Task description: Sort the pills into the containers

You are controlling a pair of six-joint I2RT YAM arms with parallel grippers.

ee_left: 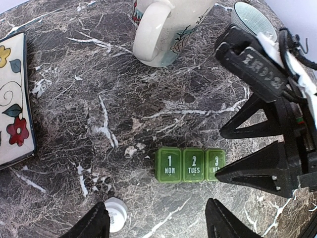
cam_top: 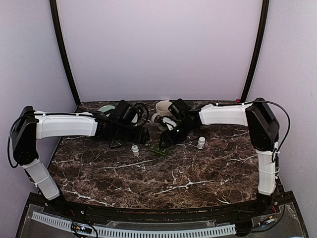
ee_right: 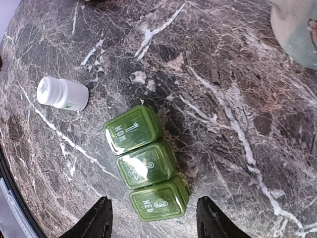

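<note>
A green three-part pill box (ee_left: pixel 193 165) lies on the dark marble table, its lids marked 1, 2 and 3 all closed. My right gripper is open above and beside the WED end of the pill box (ee_right: pixel 146 168), with nothing held between its fingers. To the left of the box stands a white pill bottle (cam_top: pixel 135 150), its white cap (ee_left: pixel 115 215) visible in the left wrist view. My left gripper hangs open and empty between that bottle and the box. No loose pills are visible.
A second white bottle (cam_top: pixel 201 143) stands at the right. Behind the box is a mug (ee_left: pixel 172 29), with a pale bowl (ee_left: pixel 253 20) farther right in the left wrist view. A flower-patterned tray (ee_left: pixel 15 99) sits at left. The table's front (cam_top: pixel 148 183) is clear.
</note>
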